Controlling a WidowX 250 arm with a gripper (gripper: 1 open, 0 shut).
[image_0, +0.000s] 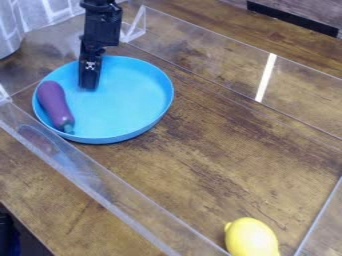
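Observation:
A blue round plate (126, 110) sits at the upper left of the wooden table, holding a purple eggplant (55, 106) along its left side. My black gripper (88, 78) reaches down from the top over the plate's back left part, its tips low at the plate's surface near the rim. Whether its fingers are open or shut is too small and dark to tell. A yellow lemon (251, 238) lies at the bottom right, away from the plate.
Clear plastic walls border the work area. A white cloth with a grey pattern hangs at the top left. The middle and right of the table (227, 140) are otherwise bare.

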